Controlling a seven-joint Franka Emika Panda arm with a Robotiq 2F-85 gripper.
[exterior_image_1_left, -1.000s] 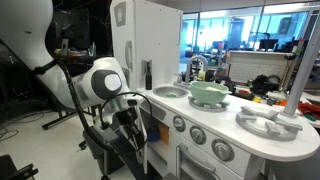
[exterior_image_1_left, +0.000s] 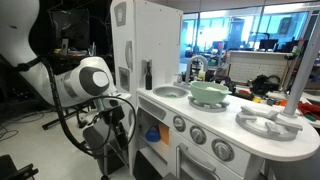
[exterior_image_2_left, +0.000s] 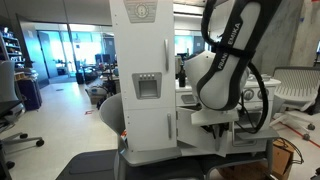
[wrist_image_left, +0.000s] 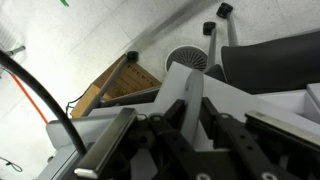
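In the wrist view my gripper is closed around a narrow grey bar (wrist_image_left: 193, 88), which looks like a handle on a white panel (wrist_image_left: 238, 101). The panel appears to be a door of the toy kitchen. From exterior view 2, the gripper (exterior_image_2_left: 222, 131) is low in front of the kitchen unit, beside the white panel (exterior_image_2_left: 190, 133). Exterior view 1 has the gripper (exterior_image_1_left: 117, 136) left of the open cabinet under the sink, where a blue item (exterior_image_1_left: 153, 134) shows inside. The exact contact at the fingertips is hard to make out.
A tall white fridge (exterior_image_1_left: 155, 38) stands at the counter's far end. On the counter (exterior_image_1_left: 240, 124) are a sink (exterior_image_1_left: 171, 92), a green pot (exterior_image_1_left: 208, 92) and a burner grate (exterior_image_1_left: 268, 123). Dark mats (exterior_image_2_left: 90, 165) and chair legs lie near the unit; open floor (exterior_image_1_left: 50, 150) is at left.
In exterior view 1 my arm and gripper have shifted left, away from the kitchen unit. The pot and counter items have stayed put.
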